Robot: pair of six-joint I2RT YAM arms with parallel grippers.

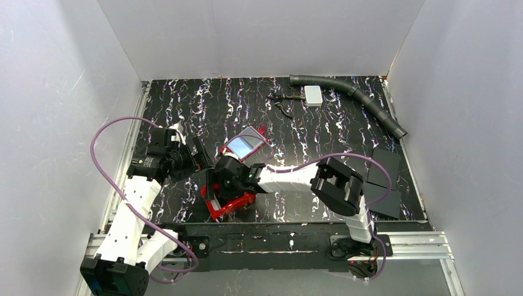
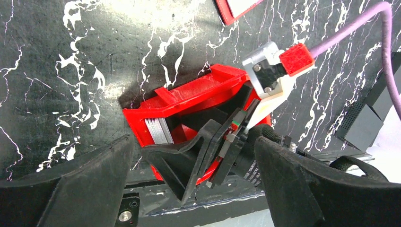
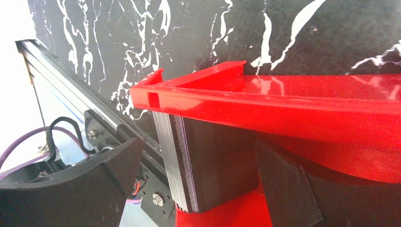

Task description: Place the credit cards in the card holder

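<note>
A red box (image 1: pixel 240 203) lies at the front left of the table, holding a stack of cards (image 2: pixel 158 131) at its left end, edges up. My right gripper is down at this box, open, its fingers either side of the card stack in the right wrist view. My left gripper is open above and left of the box, nothing between its fingers. Behind them lies a second red item with a silvery insert (image 1: pixel 245 142), probably the card holder.
Pliers (image 1: pixel 280 105), a white box (image 1: pixel 312 95) and a black hose (image 1: pixel 364 98) lie at the back right. Dark plates (image 1: pixel 382 172) lie at the right. The table's back left is clear.
</note>
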